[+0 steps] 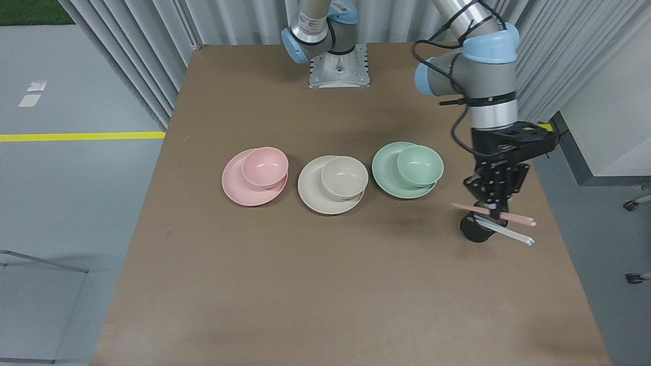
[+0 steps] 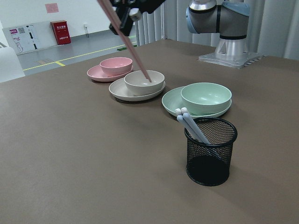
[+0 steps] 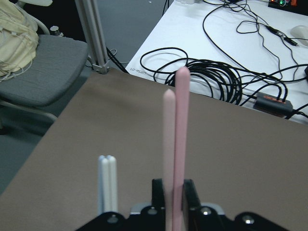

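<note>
My gripper [image 1: 494, 213] is shut on a pair of pink chopsticks [image 3: 180, 130], held steeply tilted above a black mesh cup [image 2: 208, 163] at the table's right in the front view. White and pale blue chopsticks [image 1: 506, 233] stand leaning in that cup. In the left view, the pink chopsticks [image 2: 126, 42] show up high at top left. Pink [image 1: 265, 165], white [image 1: 344, 177] and green [image 1: 419, 164] bowls each sit on a plate of matching colour.
The front of the brown table [image 1: 348, 293] is clear. My own arm's base [image 1: 338, 73] stands at the back edge.
</note>
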